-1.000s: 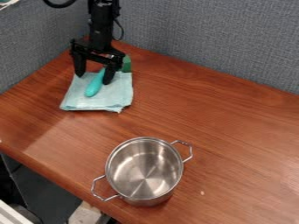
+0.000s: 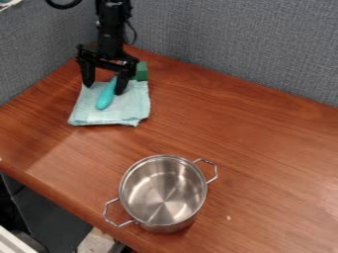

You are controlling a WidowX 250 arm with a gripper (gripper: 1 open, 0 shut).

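Note:
My black gripper [image 2: 106, 69] hangs low at the back left, over a folded pale cloth [image 2: 95, 111] on the wooden table [image 2: 238, 119]. A turquoise elongated object [image 2: 106, 97] lies on the cloth, its upper end beneath the gripper. A green item [image 2: 140, 72] is just behind the gripper to the right, partly hidden. The dark fingers are too small and overlapped to tell whether they hold the turquoise object.
A steel pot [image 2: 162, 193] with two wire handles stands at the front middle. The right half of the table is clear. Grey padded walls border the back and left.
The gripper has shifted very slightly at the back left; the other things look unmoved.

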